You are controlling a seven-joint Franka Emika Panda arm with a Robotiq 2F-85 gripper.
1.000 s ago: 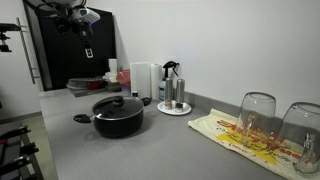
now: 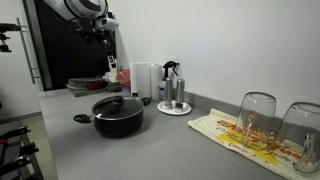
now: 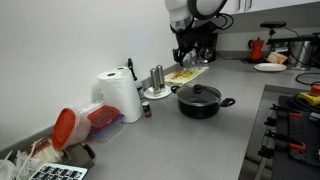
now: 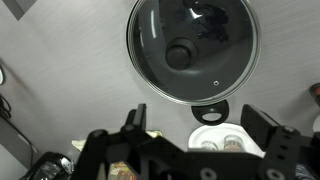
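Note:
A black pot point(image 2: 120, 125) with a glass lid point(image 3: 200, 94) stands on the grey counter, its lid on. Seen from above in the wrist view, the lid point(image 4: 215, 75) fills the upper middle, with its round black knob point(image 4: 181, 54) and a looped side handle point(image 4: 210, 111) below. My gripper is open, its dark fingers wide apart at the bottom of that view and nothing between them. In exterior view 1 the robot arm point(image 2: 88, 12) hangs high at the upper left, well above counter height and clear of the pot.
A white plate point(image 2: 174, 109) with bottles and grinders stands by the wall. Two upturned glass jars point(image 2: 257, 112) sit on a patterned cloth point(image 2: 215, 124). A paper towel roll point(image 3: 118, 95) and red containers point(image 3: 70, 128) are along the wall. Counter before the pot is clear.
In exterior view 1 my arm and gripper have shifted to the right, still high up. The pot and the other counter items stay in place.

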